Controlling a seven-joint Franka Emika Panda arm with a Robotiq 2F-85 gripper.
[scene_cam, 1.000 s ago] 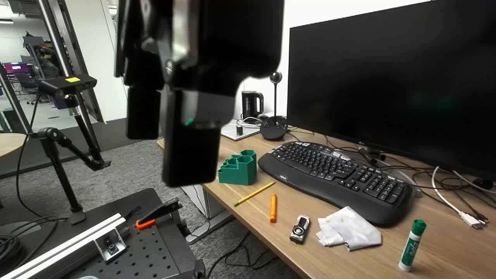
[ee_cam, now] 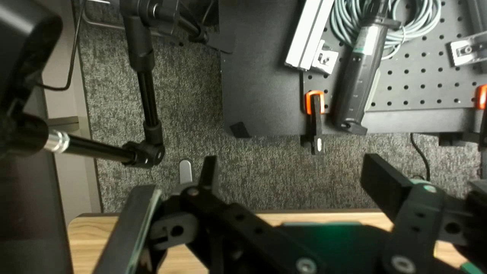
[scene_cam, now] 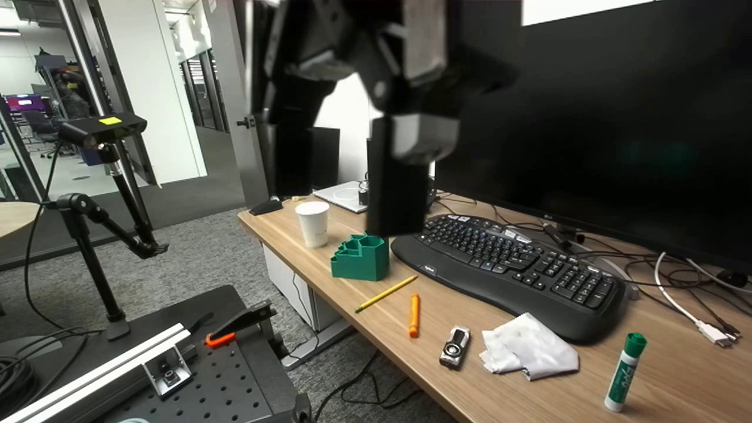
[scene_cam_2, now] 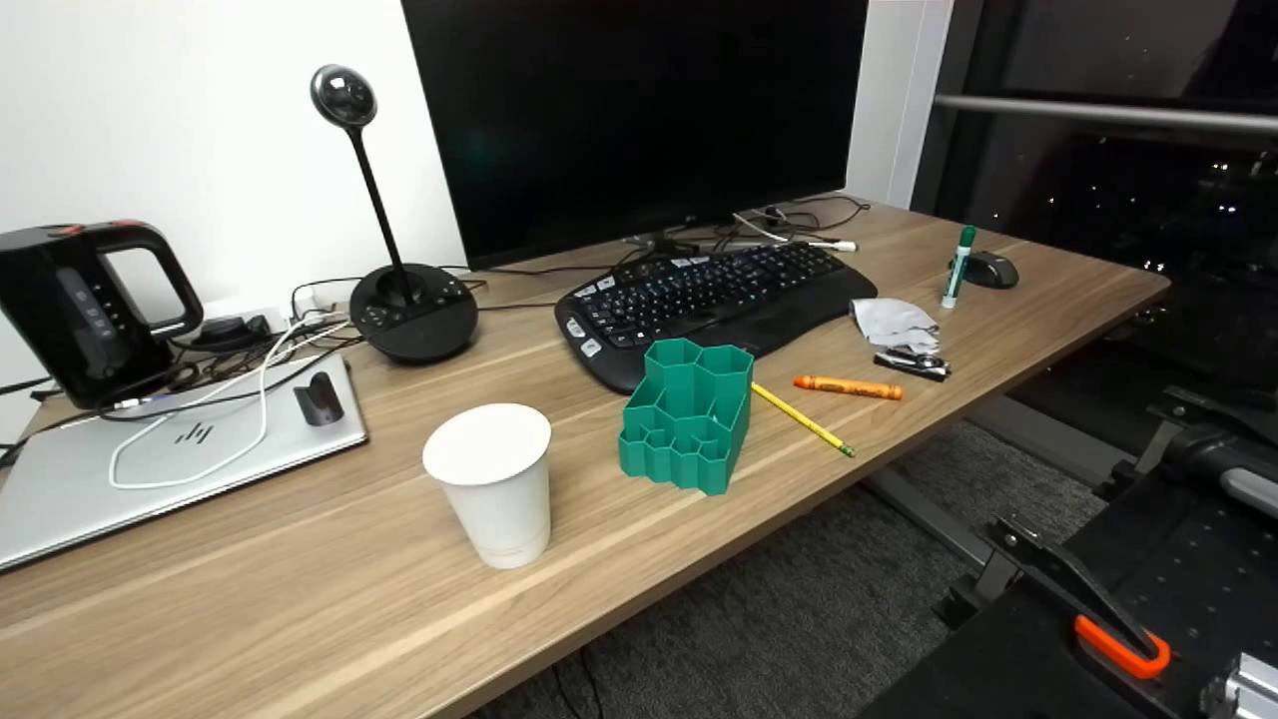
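Observation:
My gripper hangs high in the foreground of exterior view 1, blurred, its two black fingers well apart and nothing between them. In the wrist view the open gripper is over the floor gap between desk and dark cart. On the desk stand a white paper cup and a green honeycomb organizer with empty-looking cells. Beside the organizer lie a yellow pencil and an orange crayon. Farther along are a small black-and-silver item, a crumpled grey-white cloth and an upright green-capped marker.
Behind these objects sit a black keyboard and a large monitor. A webcam stand, a closed laptop and a kettle occupy the far end. Bare wood surrounds the cup. A dark cart stands across the gap.
In exterior view 1 my gripper has shifted right and somewhat up, appearing smaller. It uncovers the cup and now blocks the kettle and webcam stand. The desk objects have not moved.

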